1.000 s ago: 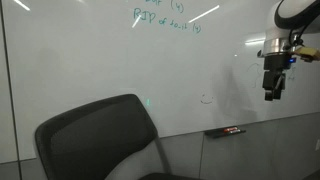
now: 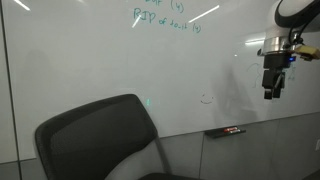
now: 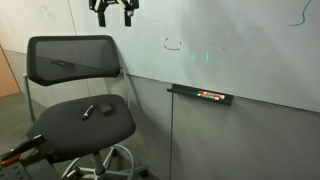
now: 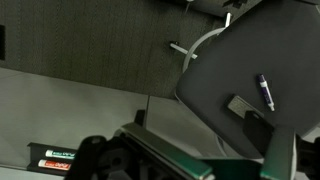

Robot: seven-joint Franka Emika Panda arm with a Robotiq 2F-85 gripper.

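Observation:
High in front of the whiteboard (image 2: 110, 60) hangs my gripper (image 2: 272, 95). In exterior view 2 the gripper (image 3: 115, 22) shows two fingers spread well apart, with nothing between them, above and to the right of the chair back. The wrist view looks down past the open gripper at the black chair seat (image 4: 225, 65). On that seat lie a marker (image 4: 265, 92) and a dark block, likely an eraser (image 4: 244, 106), side by side. A gripper finger lies close below the block in that view, though the depth between them cannot be judged.
A black tray (image 3: 225, 99) with markers (image 3: 210, 95) is fixed at the whiteboard's lower edge. The chair back (image 3: 72, 60) rises at the left. Handwriting marks the board. Air around the gripper looks clear.
Almost nothing differs; the arm at the upper right has shifted very slightly at most, and the chair and tray are unmoved.

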